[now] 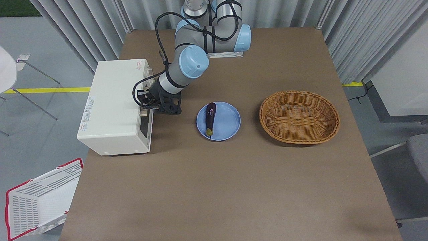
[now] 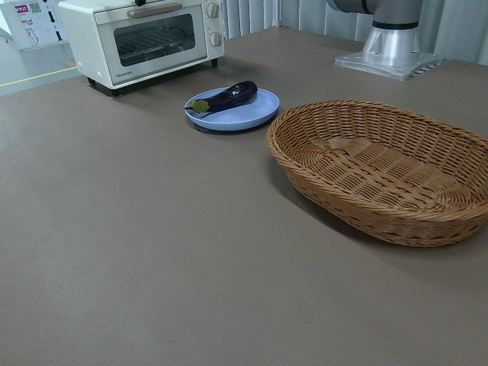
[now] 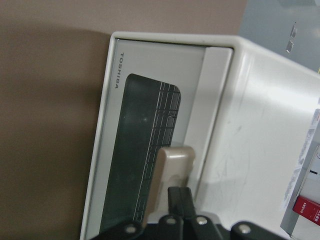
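A white Toshiba toaster oven sits at the table's left; its glass door is closed, with a beige handle across it. My black gripper is at that handle in the wrist view, seen end-on; whether its fingers are open or shut on the handle does not show. In the front view the wrist housing hides the fingertips. A dark purple eggplant lies on a blue plate to the oven's right.
An oval wicker basket stands on the right of the brown table. The near half of the table is clear. A white perforated crate is at lower left, beyond the table's edge.
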